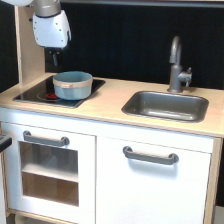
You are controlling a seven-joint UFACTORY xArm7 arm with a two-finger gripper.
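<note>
A grey-blue pot [73,90] stands upright on the black stove top [40,91] at the left of the counter. My white arm comes down from the top left edge, and the dark gripper [56,62] at its lower end is just above and to the left of the pot's rim. The gripper's fingers are small and dark against the black background, so their opening is hard to make out. Nothing is seen hanging from it.
A sink [167,105] with a tall dark faucet [178,66] is set in the right of the wooden counter [112,110]. Bare counter lies between stove and sink. Below are a windowed oven door [46,137] and a white cupboard door [150,190], both closed.
</note>
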